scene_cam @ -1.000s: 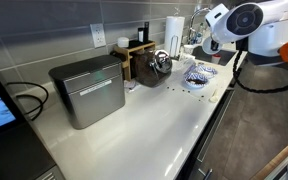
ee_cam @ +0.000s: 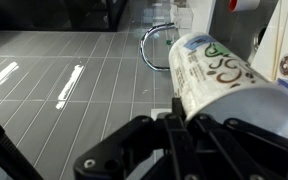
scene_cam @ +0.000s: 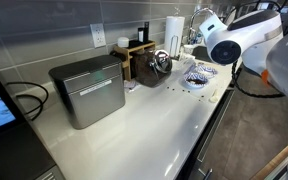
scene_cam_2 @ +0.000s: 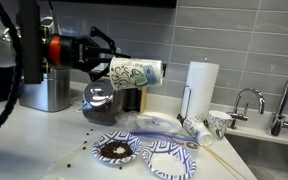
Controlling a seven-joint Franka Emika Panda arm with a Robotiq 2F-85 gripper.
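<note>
A white paper cup printed with green and brown patterns [scene_cam_2: 136, 73] is tipped onto its side in the air. My gripper [scene_cam_2: 106, 60] is shut on it. In the wrist view the cup [ee_cam: 216, 68] fills the space past the dark fingers, its wide pale end towards the lower right; what it contains cannot be seen. Below it on the counter sits a blue-and-white patterned bowl [scene_cam_2: 97, 144] with dark bits inside. Right beside that is a second patterned bowl [scene_cam_2: 189, 161], empty, with a white inside. Exterior view 1 shows mostly the white arm [scene_cam: 279, 62], which hides the fingers.
Behind the bowls lie a clear plastic bag [scene_cam_2: 149, 122] and a tipped cup [scene_cam_2: 195, 130], with an upright cup [scene_cam_2: 219, 122] nearby. A paper towel roll [scene_cam_2: 200, 85] and the faucet [scene_cam_2: 282, 100] stand farther back. The long counter [scene_cam: 134, 140] before the lidded steel box is clear.
In exterior view 1 the arm has swung lower, and its wrist has come down and slightly left. The bowls and counter items look unmoved.
</note>
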